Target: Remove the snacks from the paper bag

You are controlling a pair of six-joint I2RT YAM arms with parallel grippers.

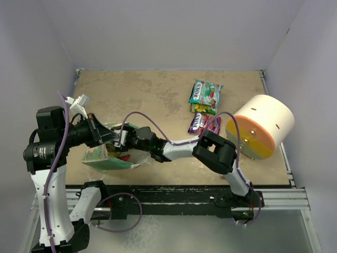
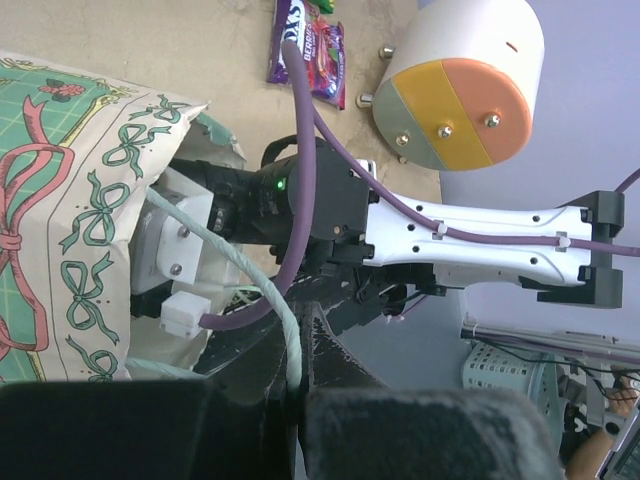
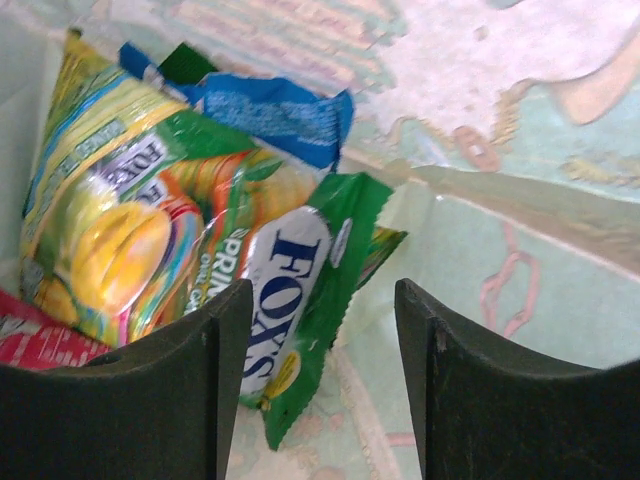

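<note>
The paper bag [image 1: 108, 161] [image 2: 60, 220] lies on its side at the left of the table, a twisted handle crossing my left gripper [image 1: 108, 137], which is shut at its mouth; whether the cord is between the fingers is unclear. My right gripper is inside the bag, open, its fingers around the lower end of a green FOX'S snack packet [image 3: 290, 290]. A yellow-green packet [image 3: 120, 230], a blue packet [image 3: 270, 110] and a red packet [image 3: 30, 340] lie in there too.
Right of centre lie several snack packets [image 1: 205, 92] and a purple packet [image 1: 200, 122]. A white cylinder [image 1: 266, 121] with a coloured end stands at the right. The back middle of the table is clear.
</note>
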